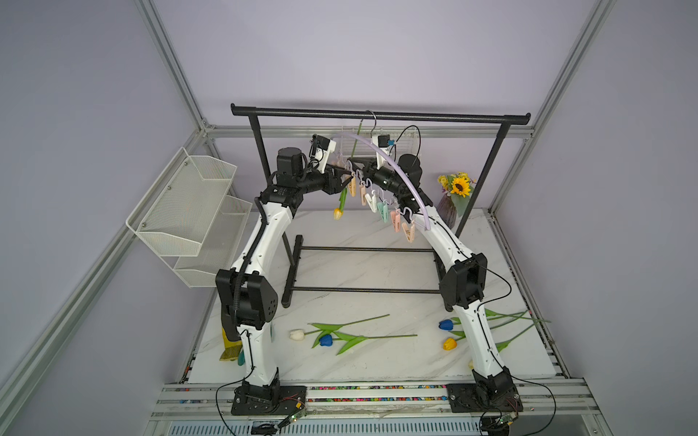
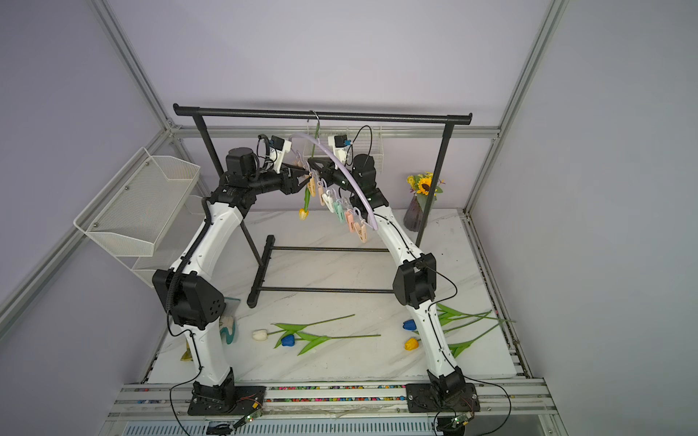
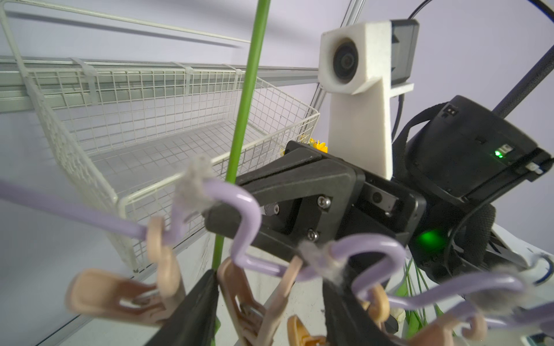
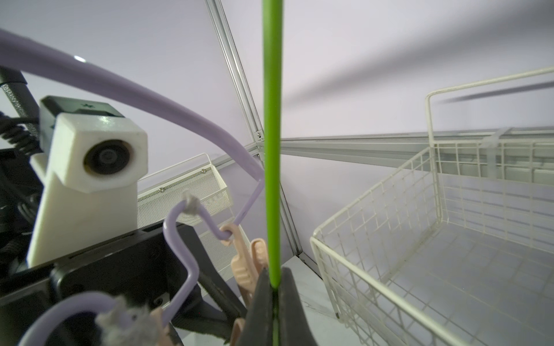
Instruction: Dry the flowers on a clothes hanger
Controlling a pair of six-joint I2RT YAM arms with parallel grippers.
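A lilac hanger (image 1: pixel 407 189) with pastel clothespins hangs from the rack. My right gripper is shut on the green stem (image 4: pixel 271 173) of a tulip, whose yellow head (image 1: pixel 337 213) hangs downward. In the left wrist view my left gripper is part open, its fingers around a peach clothespin (image 3: pixel 242 300) on the hanger; whether they touch it is unclear. More tulips lie on the table: white (image 1: pixel 296 334), blue (image 1: pixel 325 340), and others at the right.
A black rack (image 1: pixel 312 111) spans the workspace. A wire basket (image 4: pixel 375 276) is behind the grippers, mesh shelves (image 1: pixel 181 203) at the left, a vase of sunflowers (image 1: pixel 459 187) at the right.
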